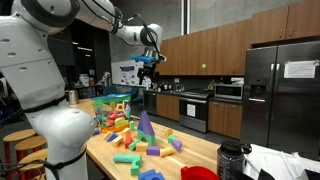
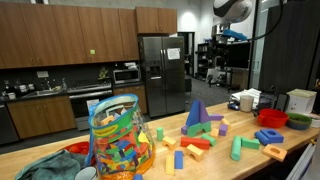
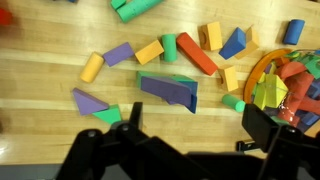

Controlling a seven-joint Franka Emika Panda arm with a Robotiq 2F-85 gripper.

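Note:
My gripper is open, its dark fingers spread wide at the bottom of the wrist view, nothing between them. In exterior view 1 the gripper [image 1: 147, 74] hangs high above the table. Below it, a tall purple block [image 1: 146, 127] stands among scattered coloured blocks; from above, this purple block [image 3: 166, 90] appears beside green pieces. Around it lie a red block [image 3: 197, 54], a green cylinder [image 3: 169, 47], an orange block [image 3: 149, 51] and a purple triangle [image 3: 89, 102]. A clear round container with an orange rim [image 3: 256, 72] holds many coloured blocks.
In exterior view 2 the filled container [image 2: 145, 138] stands at the near side of the table. A red bowl [image 1: 198, 173], a black canister [image 1: 231, 160] and white papers [image 1: 275, 163] occupy another end. Bare wood [image 3: 45, 135] shows left of the blocks.

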